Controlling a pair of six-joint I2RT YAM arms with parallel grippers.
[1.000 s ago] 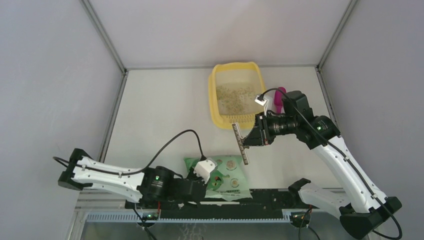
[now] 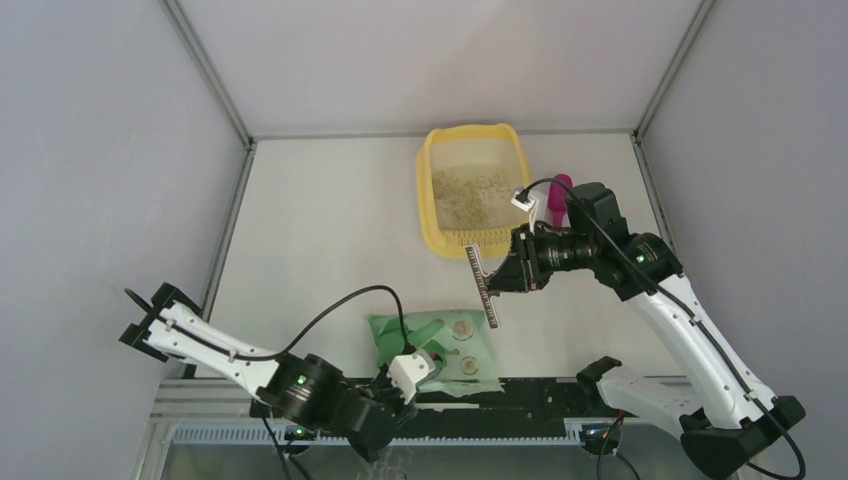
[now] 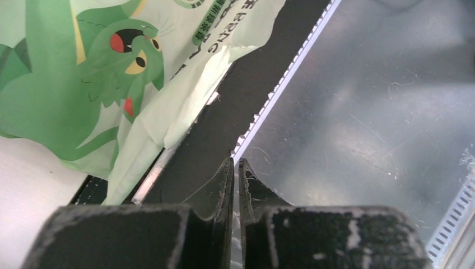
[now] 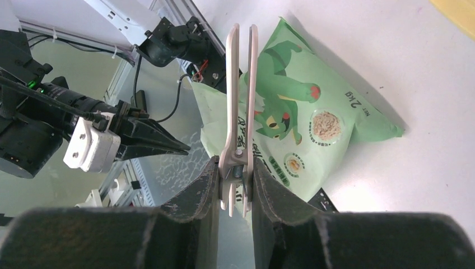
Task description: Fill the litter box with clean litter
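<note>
The green litter bag (image 2: 465,335) lies flat at the table's front edge, its pale end hanging over the edge; printed cats show on it in the left wrist view. My left gripper hovers beside that end, over the dark edge strip, its fingers a narrow gap apart with nothing between. A long two-pronged plastic clip (image 4: 232,106) is held in my right gripper, which is shut on its spring end. In the top view this clip sits between the bag and the yellow litter box (image 2: 430,215). A thin layer of pale litter (image 2: 465,195) covers part of the box floor.
A magenta scoop (image 2: 559,195) lies right of the litter box, partly covered by my right arm. The table's left half (image 2: 310,220) is clear. Past the front edge lies a lower grey surface (image 3: 358,112) with a perforated rail.
My left arm has swung toward the front. The right arm with the clip, the box and the bag stay put.
</note>
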